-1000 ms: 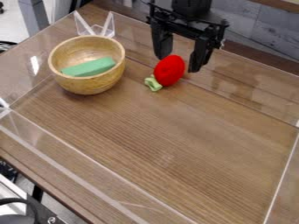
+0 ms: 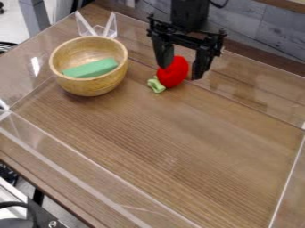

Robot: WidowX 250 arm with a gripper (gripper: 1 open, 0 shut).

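Observation:
My black gripper (image 2: pixel 181 53) hangs at the top centre with its fingers spread open, just above a red object (image 2: pixel 174 73) on the wooden table. A small light-green piece (image 2: pixel 155 85) lies against the red object's lower left. Part of the red object is hidden behind the gripper.
A yellow bowl (image 2: pixel 98 87) holding a green block (image 2: pixel 88 69) stands to the left. A clear acrylic stand sits behind it near the back edge. The front and right of the wooden table (image 2: pixel 179 160) are clear.
The gripper has shifted slightly left over the last second, staying over the red object. The objects on the table look unmoved.

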